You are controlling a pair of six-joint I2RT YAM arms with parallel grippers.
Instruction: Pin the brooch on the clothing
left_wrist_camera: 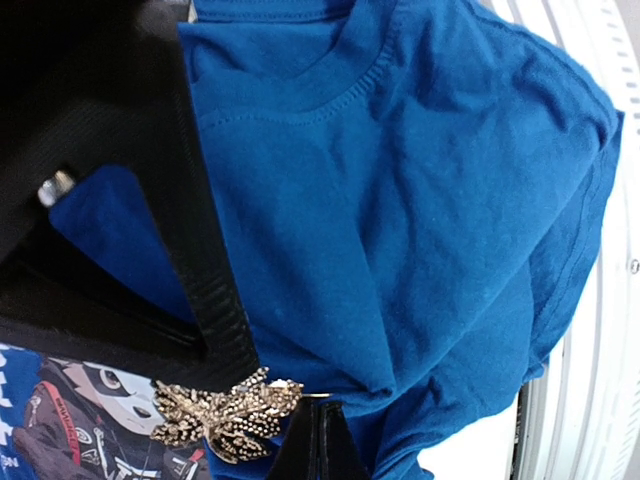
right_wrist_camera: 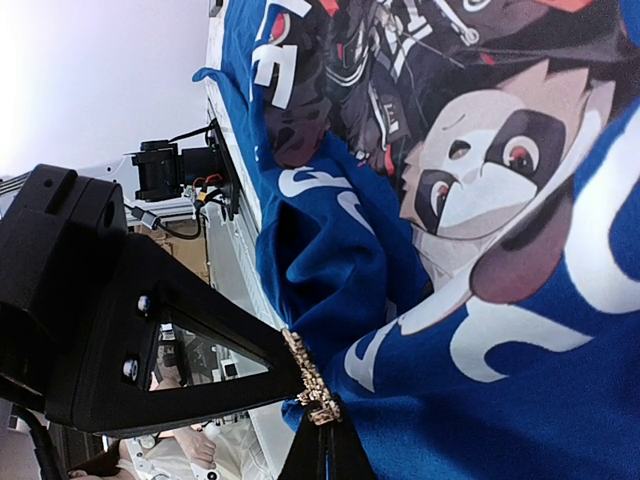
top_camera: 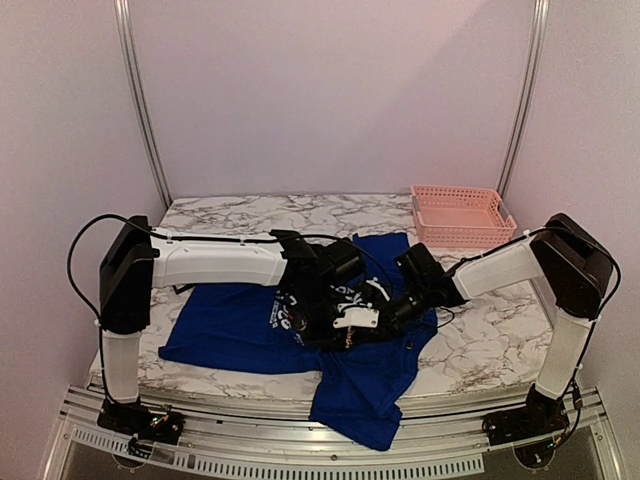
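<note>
A blue T-shirt [top_camera: 230, 330] with a printed panda figure lies spread on the marble table. The gold beaded brooch [left_wrist_camera: 225, 420] is at the tips of the two grippers, over the shirt beside the print, with a thin pin visible at its side in the left wrist view. My left gripper is shut, its tips at the brooch and a fold of blue cloth; whether it holds either is unclear. My right gripper is also shut, its tips just under the brooch, which hides what is between them. Whether the pin passes through the cloth I cannot tell.
A pink basket [top_camera: 462, 235] stands at the back right. Bare marble [top_camera: 260, 210] shows along the back. Part of the shirt hangs over the table's front edge onto the metal rail.
</note>
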